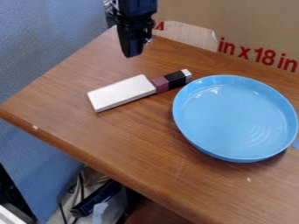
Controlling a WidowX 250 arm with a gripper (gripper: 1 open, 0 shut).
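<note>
My black gripper hangs at the top of the view over the far left part of the wooden table, above and behind a long bar-shaped object. That object lies diagonally, with a white longer part and a maroon and black end with a small pale tip. A round light blue plate lies to its right, with nothing on it. Whether the gripper's fingers are open or shut is unclear at this size.
A cardboard box with red lettering stands behind the table. The table's left edge drops toward a blue surface and some clutter at lower left. The front of the table is clear.
</note>
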